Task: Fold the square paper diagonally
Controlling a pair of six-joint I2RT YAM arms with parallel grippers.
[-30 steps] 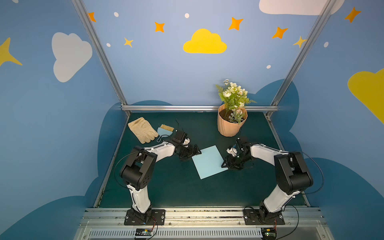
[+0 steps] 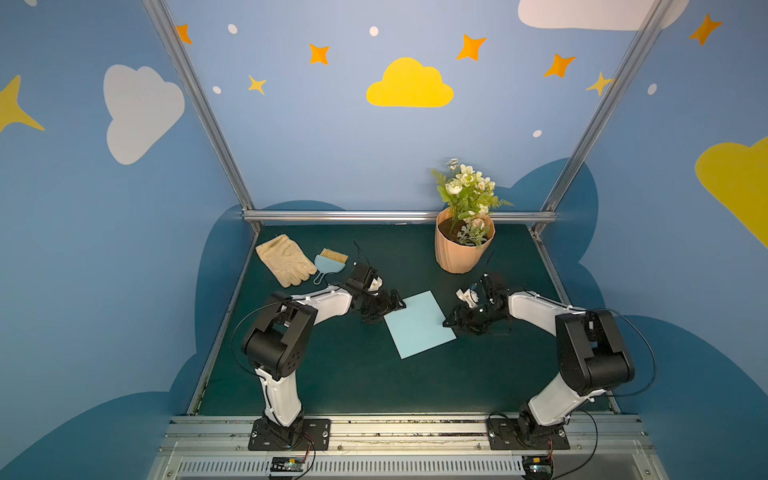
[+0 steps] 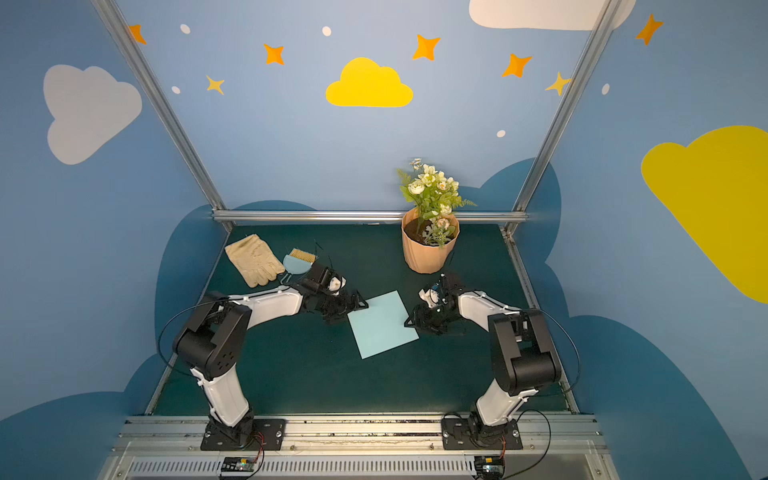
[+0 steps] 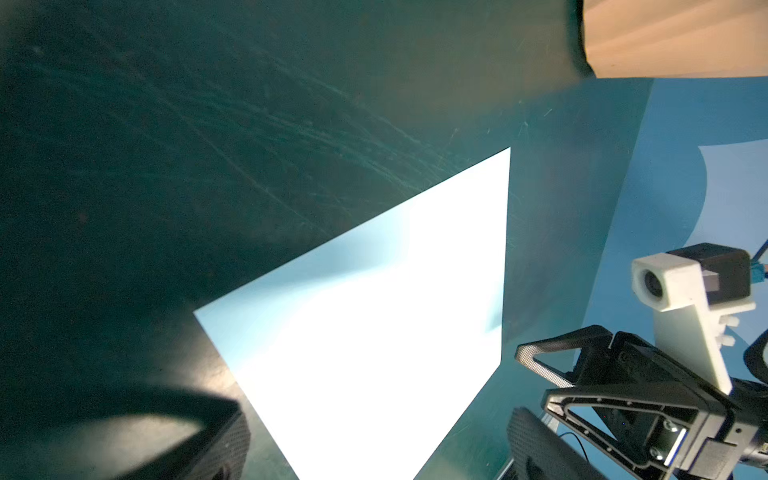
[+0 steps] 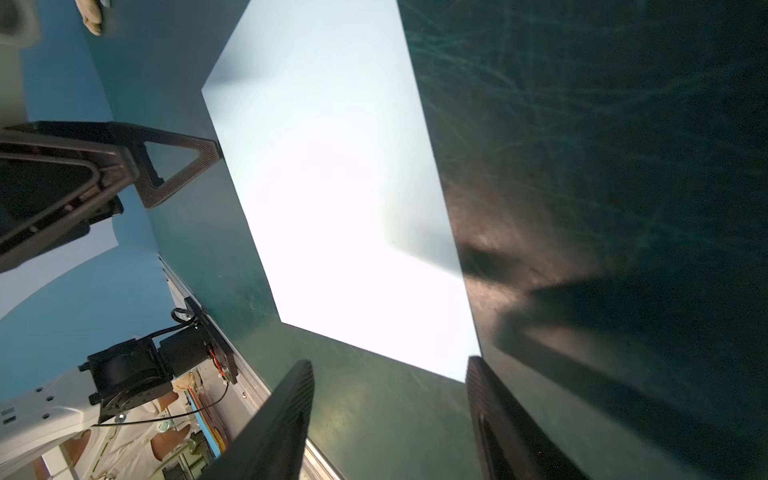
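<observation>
A light blue square of paper (image 2: 417, 329) lies flat and unfolded on the dark green table, set at an angle, as the top left view shows. By its upper-left corner is my left gripper (image 2: 397, 301), open; in the left wrist view its fingers (image 4: 224, 448) stand wide apart with nothing gripped. At the right edge of the sheet, my right gripper (image 2: 450, 321) has its fingers parted. The right wrist view shows one of its fingertips (image 5: 477, 380) close to a paper corner; whether they touch I cannot tell. Glare whitens the paper in both wrist views.
A flower pot (image 2: 458, 254) stands behind the right gripper. At the back left lie a beige glove (image 2: 285, 260) and a small blue brush (image 2: 329, 264). The table in front of the paper is clear.
My right gripper shifted slightly right at the paper's edge. The left arm has edged very slightly right. The paper has stayed essentially in place.
</observation>
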